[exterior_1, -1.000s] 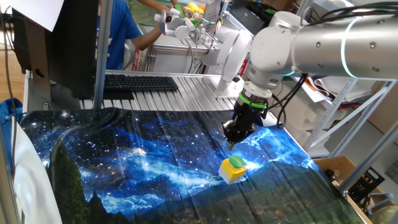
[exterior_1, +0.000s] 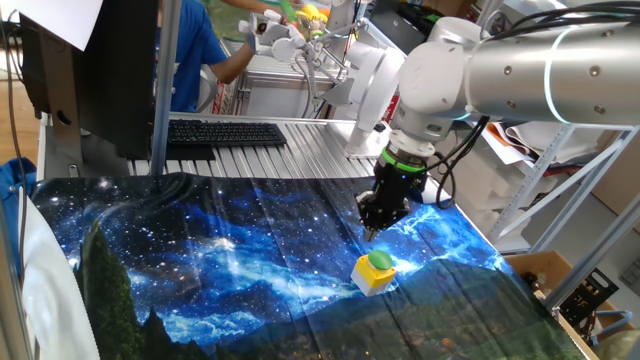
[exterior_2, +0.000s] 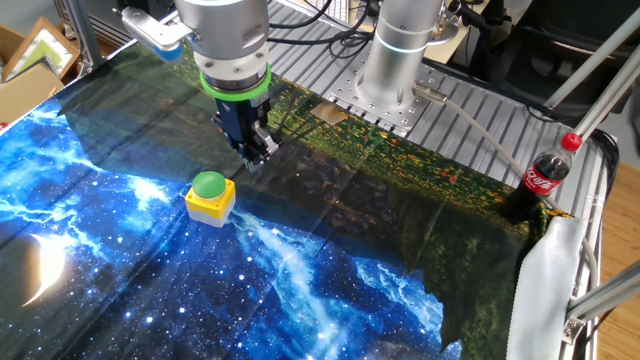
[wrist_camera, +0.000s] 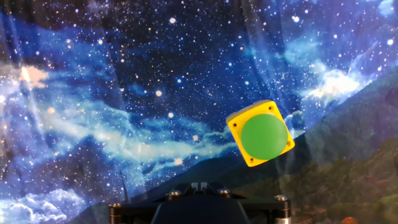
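Observation:
A box-shaped push button with a yellow top, pale base and round green cap (exterior_1: 377, 273) stands upright on the starry cloth. In exterior view 2 the same button box (exterior_2: 211, 200) sits left of the gripper (exterior_2: 257, 164), which hangs above the cloth, apart from it. From the wrist, the green cap (wrist_camera: 264, 137) shows right of centre, beyond my gripper. Its fingertips meet at the bottom middle of that view, with nothing visible between them. Exterior view 1 has the gripper (exterior_1: 370, 236) pointing down, just behind the box.
A cola bottle (exterior_2: 546, 177) stands at the far right in exterior view 2, near a white sheet-like object (exterior_2: 545, 290). A keyboard (exterior_1: 225, 134) lies behind the cloth. Around the button box the cloth (exterior_1: 200, 270) is clear.
Over the last second the arm has shifted very slightly; its gripper stays near the same place. The button box has not moved. In the background, the person's hands have moved.

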